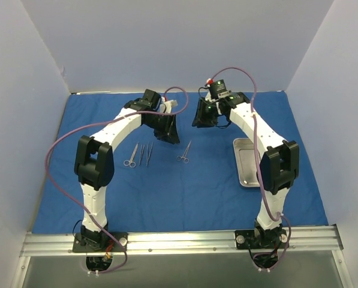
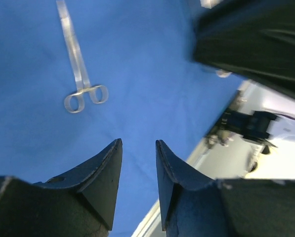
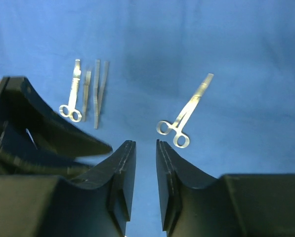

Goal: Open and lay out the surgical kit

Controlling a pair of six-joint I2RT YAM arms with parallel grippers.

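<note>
On the blue drape [image 1: 184,198], a pair of scissor-like forceps [image 1: 184,155] lies flat between the arms, seen also as ringed forceps [image 2: 78,74] in the left wrist view. Left of it lie scissors [image 1: 131,158] and several thin straight instruments [image 1: 149,155] side by side. My left gripper [image 1: 170,138] hangs just above and left of the lone forceps, empty; its fingertips stand apart in the left wrist view. My right gripper [image 1: 199,123] is above and right of it, its fingers part open with nothing between them.
A steel tray [image 1: 247,162] sits at the right on the drape. The front middle of the drape is clear. Walls enclose the sides and back; a metal rail [image 1: 176,239] runs along the front.
</note>
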